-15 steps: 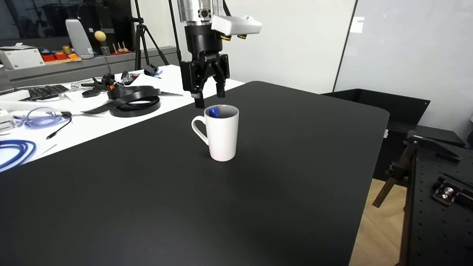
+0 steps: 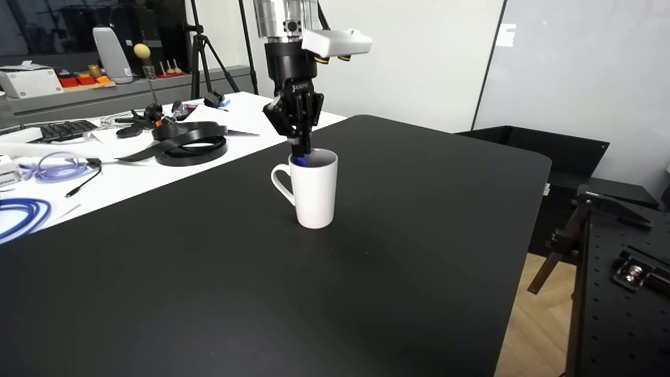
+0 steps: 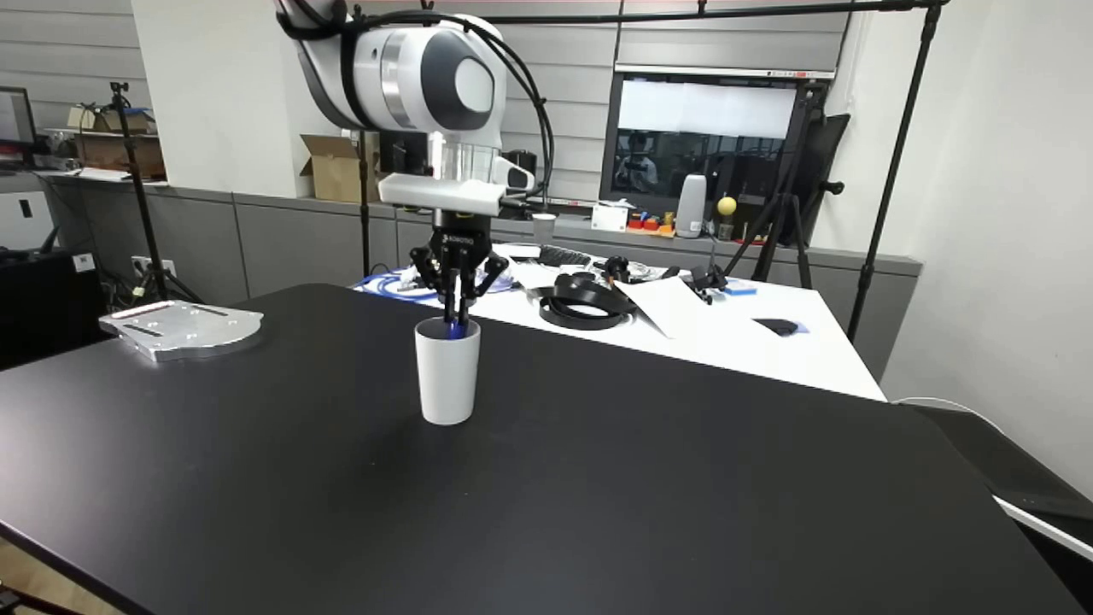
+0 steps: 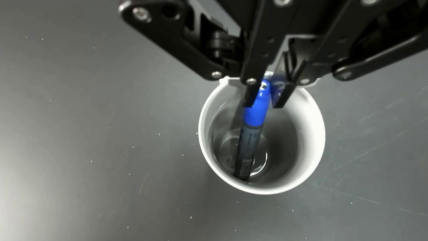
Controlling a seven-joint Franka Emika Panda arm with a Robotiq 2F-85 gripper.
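A white mug (image 2: 315,195) stands upright on the black table, its handle toward the left in exterior view 1. Inside it leans a marker with a blue cap (image 4: 256,110) and a grey barrel (image 4: 248,145), cap end up near the rim. My gripper points down at the mug's mouth, its fingers drawn close on either side of the cap. The left finger (image 4: 251,96) overlaps the cap's edge; a narrow gap seems to show beside the right one. Whether both pads press on the marker cannot be made out.
Bare black table (image 3: 656,492) surrounds the mug. A silver metal plate (image 3: 189,330) lies at the table's left edge in exterior view 2. Behind, a white table (image 3: 717,338) carries black straps (image 3: 579,307), cables and other clutter.
The gripper has come down to the mug's mouth, and its fingers, wide apart before, are now close together around the blue cap. The mug has not moved.
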